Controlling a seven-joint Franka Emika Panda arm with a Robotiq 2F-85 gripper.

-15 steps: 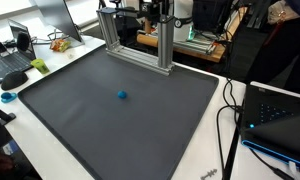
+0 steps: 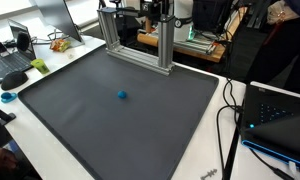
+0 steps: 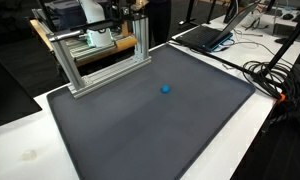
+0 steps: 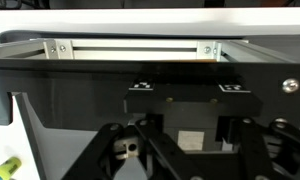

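Observation:
In the wrist view my gripper is at the black front panel [image 4: 75, 95] of a drawer-like unit, near its middle. Its dark fingers [image 4: 233, 97] look closed on part of this panel; the exact contact is lost in the black. Behind the panel, the unit's opening shows pale metal side rails [image 4: 215, 49]. A small blue object [image 2: 122, 95] lies by itself on the grey mat, well away from the unit. The same blue piece [image 3: 165, 89] appears in exterior view 2. The gripper's tips cannot be made out in either exterior view.
An aluminium frame [image 3: 112, 74] stands along one edge of the grey mat [image 3: 140, 130]. A laptop [image 2: 275, 120] and loose cables [image 2: 230, 100] lie beyond the mat. Most of the mat is bare. A yellow-green item [image 4: 4, 169] shows at the wrist view's lower left.

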